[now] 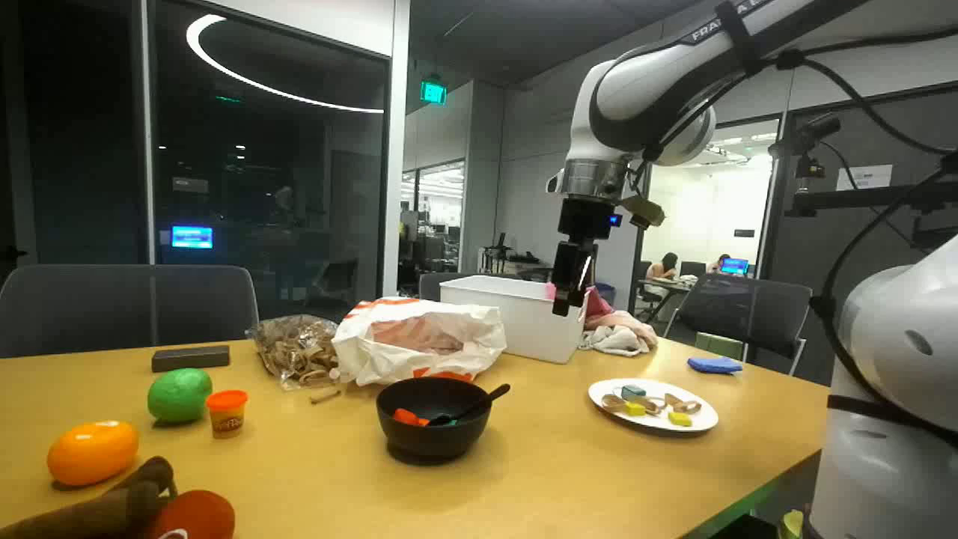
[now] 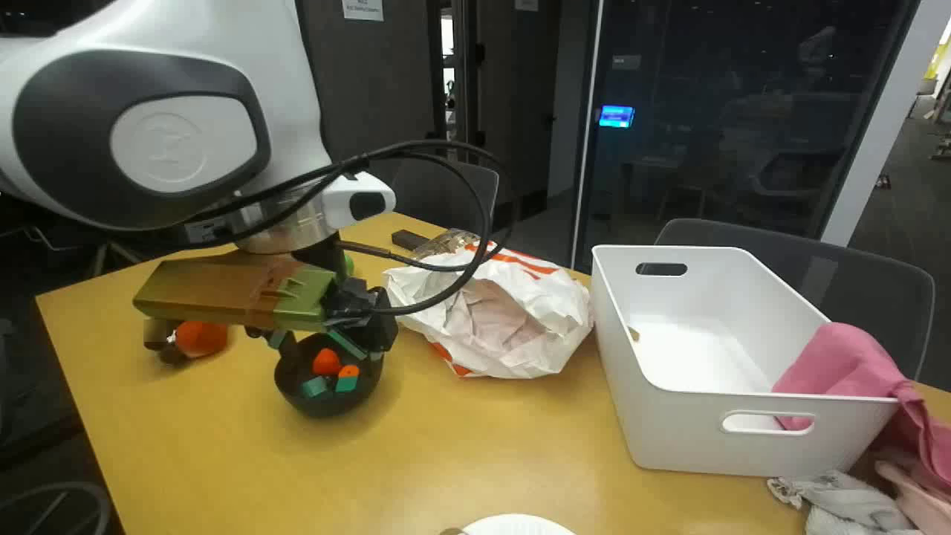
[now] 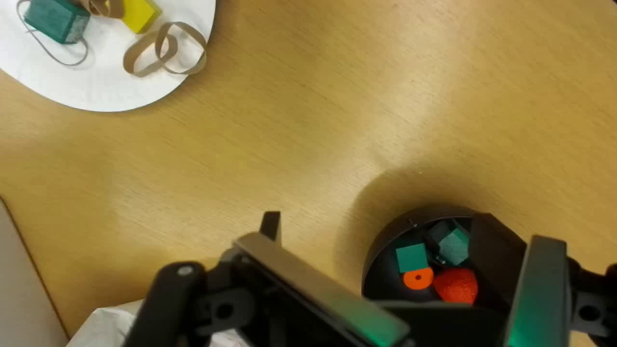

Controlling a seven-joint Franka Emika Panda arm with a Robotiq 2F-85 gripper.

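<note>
My gripper (image 1: pixel 566 301) hangs high over the table, pointing down. In the wrist view its fingers (image 3: pixel 538 289) stand wide apart, with nothing held between them. A black bowl (image 3: pixel 376 263) appears on the table below, partly hidden by the fingers. Inside are teal blocks (image 3: pixel 411 258), an orange round piece with a hole (image 3: pixel 418 278) and a red strawberry-like piece (image 3: pixel 455 286). A dark handle (image 1: pixel 496 394) juts over the bowl's rim. Apart from the bowl lies a white plate (image 3: pixel 110 95) bearing tan bands (image 3: pixel 194 35), yellow blocks (image 3: pixel 139 12) and a blue-green block (image 3: pixel 58 20).
Behind the bowl lie a crumpled white bag (image 1: pixel 489 337) and a bag of tan bands (image 1: pixel 301 350). A white bin (image 2: pixel 749 437) stands beside them, pink cloth (image 2: pixel 838 361) over its rim. Toy produce and an orange-lidded tub (image 1: pixel 227 415) occupy the left. Bare table separates bowl and plate.
</note>
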